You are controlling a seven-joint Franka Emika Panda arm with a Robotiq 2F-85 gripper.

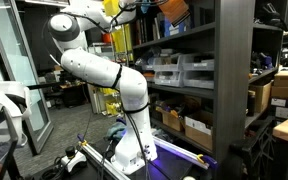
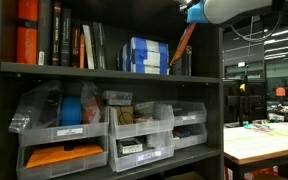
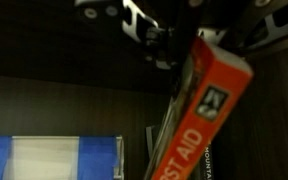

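An orange-red book point(image 3: 198, 125) with "FIRST AID" on its spine runs down from the top of the wrist view. My gripper is shut on its upper end; the dark fingers are hard to make out. In exterior view 2 the same book point(image 2: 183, 43) hangs tilted at the upper shelf, between a blue-and-white striped box point(image 2: 149, 57) and dark books point(image 2: 188, 64) at the shelf's right end. Exterior view 1 has the book point(image 1: 174, 10) at its top edge. Whether its lower end touches the shelf cannot be told.
Several books point(image 2: 66, 38) stand at the left of the upper shelf point(image 2: 94, 72). Clear bins point(image 2: 144, 120) fill the shelf below. The cabinet's side wall point(image 2: 212, 85) bounds the space on the right, and a wooden table point(image 2: 264, 145) stands beyond it.
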